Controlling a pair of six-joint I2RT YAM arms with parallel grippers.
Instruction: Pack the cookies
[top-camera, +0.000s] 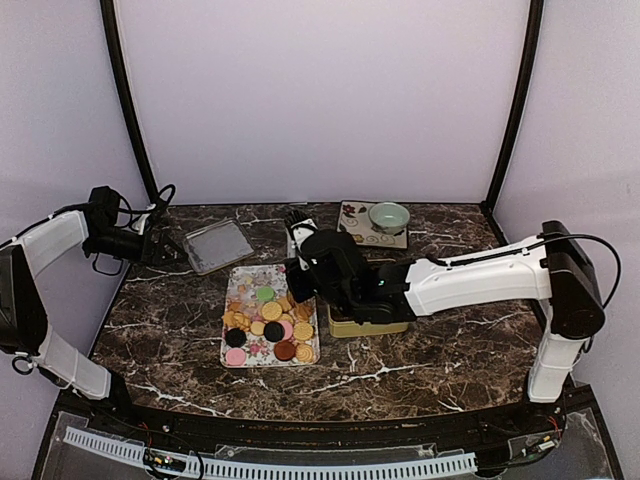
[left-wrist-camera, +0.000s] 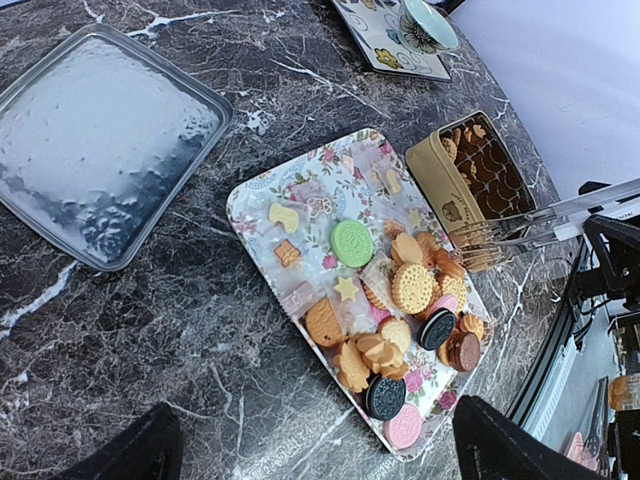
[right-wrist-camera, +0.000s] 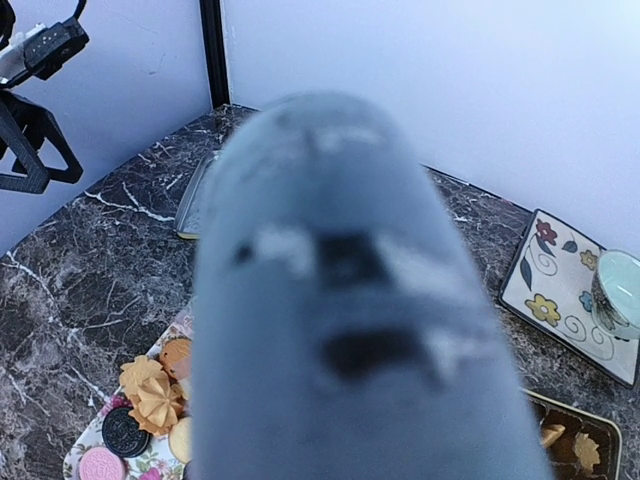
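Note:
A floral tray holds cookies of several kinds, among them a green round one and dark sandwich cookies. Right of it stands a cream tin with some cookies in its dark divided insert. My right gripper is shut on metal tongs, whose toothed tips hang near the tray's right edge and the tin. Whether a cookie sits between those tips, I cannot tell. In the right wrist view the blurred tongs cover the middle. My left gripper is open and empty, far left.
An empty clear-topped lid or shallow tray lies behind the floral tray to the left. At the back, a square flowered plate carries a pale green bowl. Bare marble lies at front and left.

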